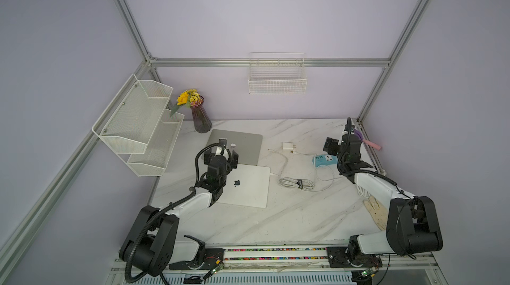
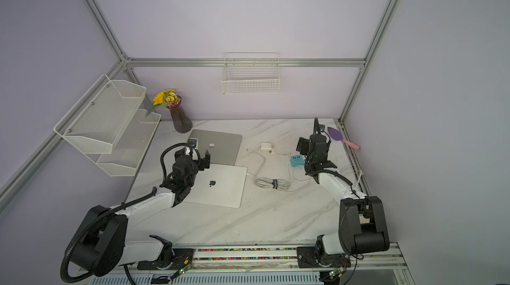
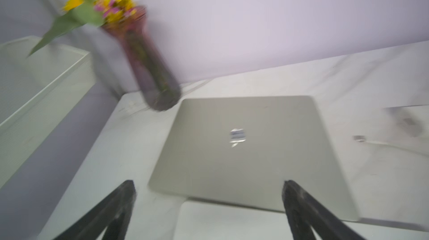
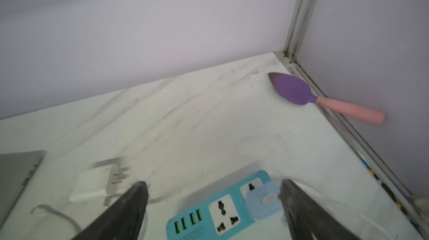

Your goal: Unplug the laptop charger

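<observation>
A white charger (image 4: 91,184) with metal prongs lies on the table, apart from the blue power strip (image 4: 205,215); in the top left view the charger (image 1: 288,146) is left of the strip. A white cable (image 1: 289,183) lies coiled and strapped in the middle, its lead meeting the right edge of the silver laptop (image 1: 249,189). My left gripper is open and empty above the laptops. Open too, my right gripper hovers over the power strip, nothing between its fingers. A translucent block (image 4: 263,202) sits on the strip's right end.
A grey laptop (image 3: 250,146) lies behind the silver one, with a flower vase (image 1: 200,117) at the back left. A purple spatula (image 4: 292,88) rests at the right edge. Mesh shelves (image 1: 140,125) stand left. The front of the table is clear except for a beige glove at the right.
</observation>
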